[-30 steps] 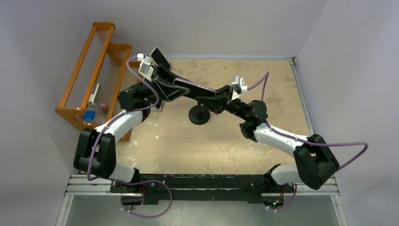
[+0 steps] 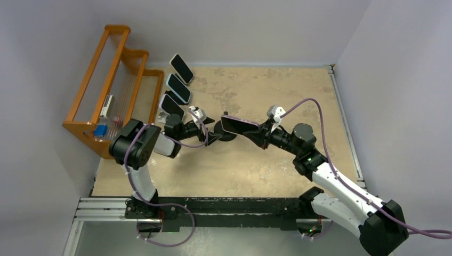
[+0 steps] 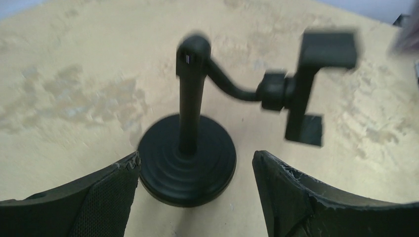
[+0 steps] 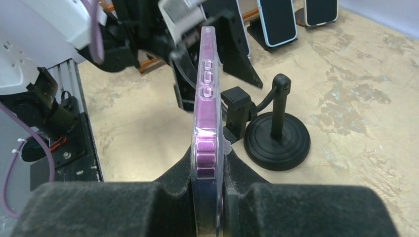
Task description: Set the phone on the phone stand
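Note:
A dark-screened phone [image 2: 238, 125] with a purple edge is held by one end in my right gripper [image 2: 261, 137], which is shut on it. In the right wrist view the phone [image 4: 207, 113] appears edge-on, in a clear case. The black phone stand has a round base [image 3: 187, 165], a post and a side arm bearing an empty clamp [image 3: 302, 84]. In the top view the phone hides part of the stand [image 2: 225, 133]. My left gripper [image 2: 211, 131] is open, beside the stand on its left, with nothing between its fingers in the left wrist view.
Three phones on stands, one of them a blue-edged phone [image 2: 178, 88], line the left side of the table. A wooden rack [image 2: 101, 80] stands at the far left. The right half of the tabletop [image 2: 298, 96] is clear.
A second ago the left gripper was at the phone's far end; now it is away from it, lower and nearer the stand. The right gripper has drawn the phone right and nearer the front.

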